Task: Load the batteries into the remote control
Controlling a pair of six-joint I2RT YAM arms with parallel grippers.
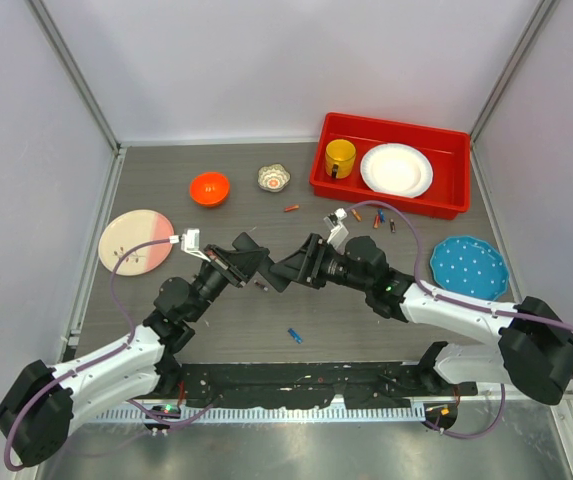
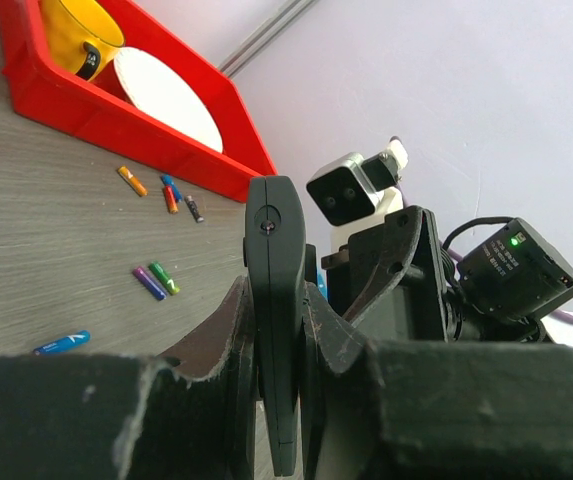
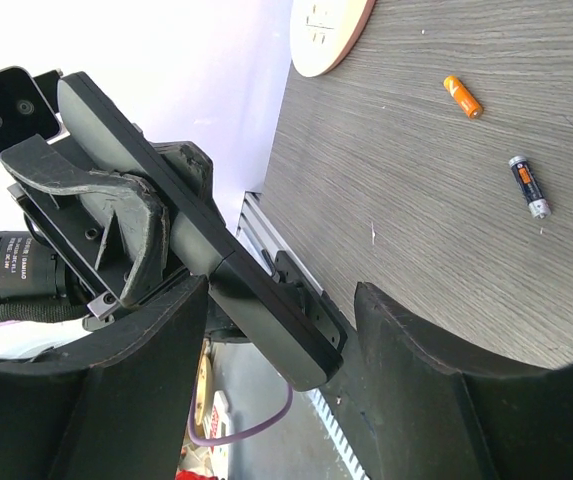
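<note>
Held up above the table, the black remote control [image 2: 275, 262] is gripped edge-on by my left gripper [image 1: 244, 264], which is shut on it around the middle. In the right wrist view the remote [image 3: 276, 325] slants down to the right, its lower end lying between the two spread fingers of my right gripper. No firm contact by those fingers shows; the fingers stand part open. Loose batteries lie on the table: a blue one [image 2: 62, 342], a purple one [image 2: 149, 283], a green one [image 2: 164, 278], an orange one [image 3: 463, 97] and a black one [image 3: 530, 187].
A red bin [image 1: 454, 205] with a yellow mug [image 1: 340, 157] and white plate [image 1: 396, 169] stands at the back right. An orange bowl [image 1: 209, 189], a small patterned bowl [image 1: 274, 178], a pink-cream plate [image 1: 135, 242] and a blue dotted plate [image 1: 469, 268] lie on the table scattered with batteries.
</note>
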